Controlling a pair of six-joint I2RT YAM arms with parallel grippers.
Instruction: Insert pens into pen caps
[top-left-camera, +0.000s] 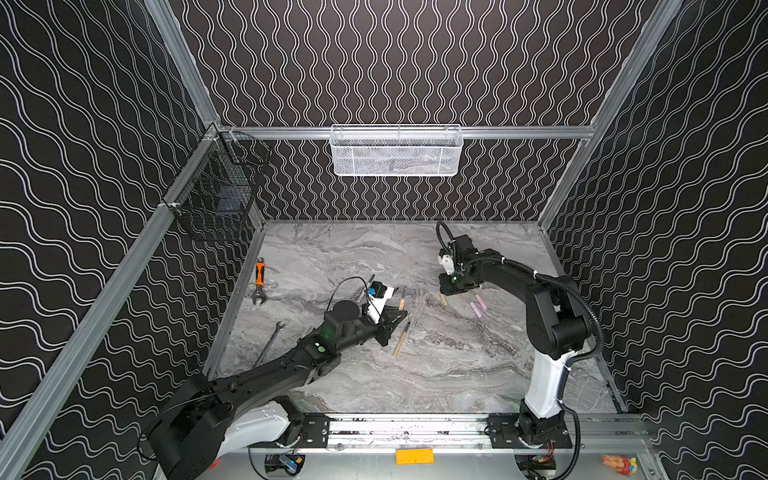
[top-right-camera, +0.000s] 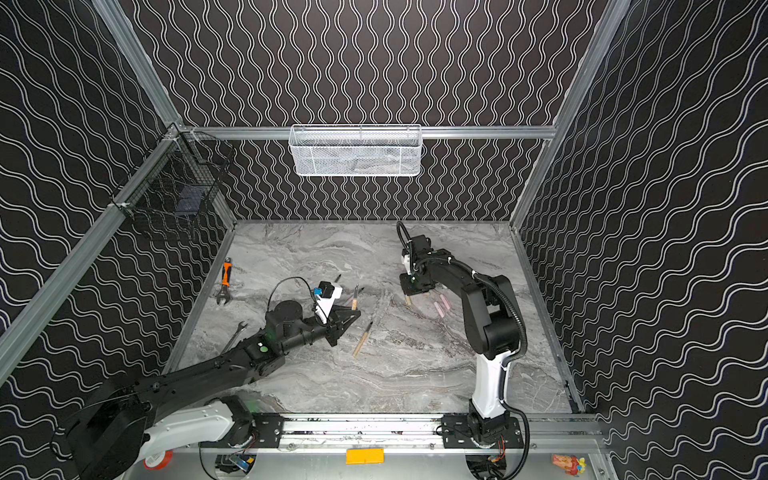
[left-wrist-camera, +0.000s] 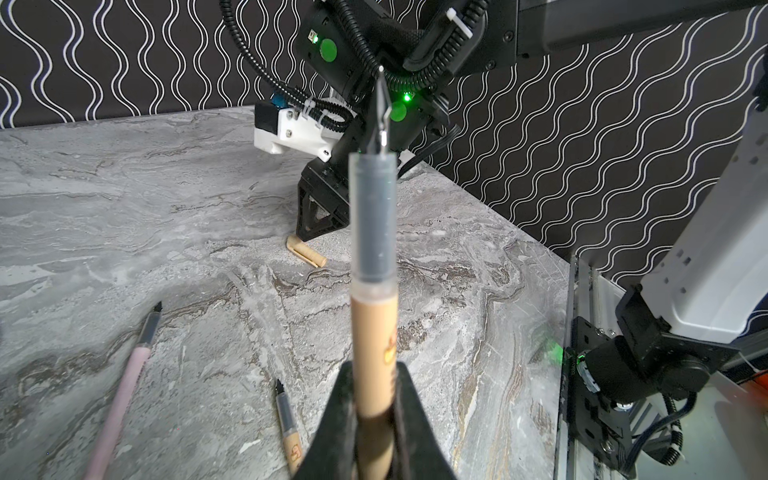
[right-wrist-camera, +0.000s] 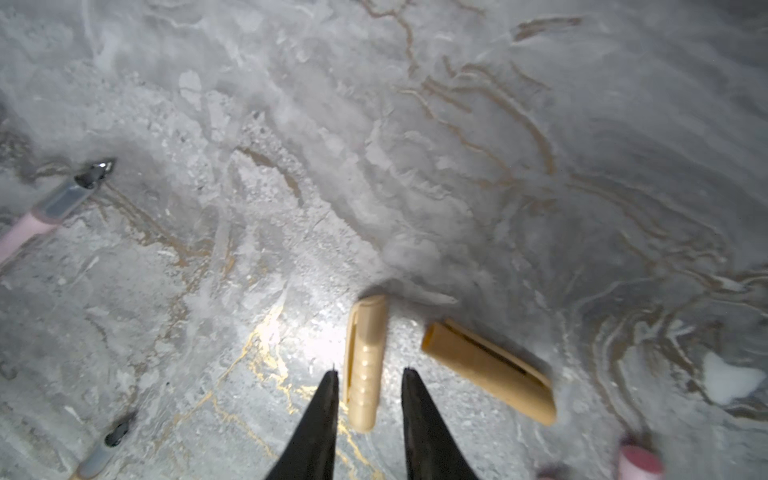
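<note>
My left gripper is shut on a tan pen, which stands tip-up, uncapped, in the left wrist view. My right gripper is open, its fingers pointing down over the table. In the right wrist view, one tan cap lies in line with the gap between those fingers, its clip along its left side. A second tan cap rests slanted to the right of them. Neither cap is held. Another tan pen and a pink pen lie uncapped on the table.
Pink caps lie just right of the right gripper. At the far left are an orange-handled wrench and a plain wrench. A white mesh basket hangs at the back. The front right of the table is clear.
</note>
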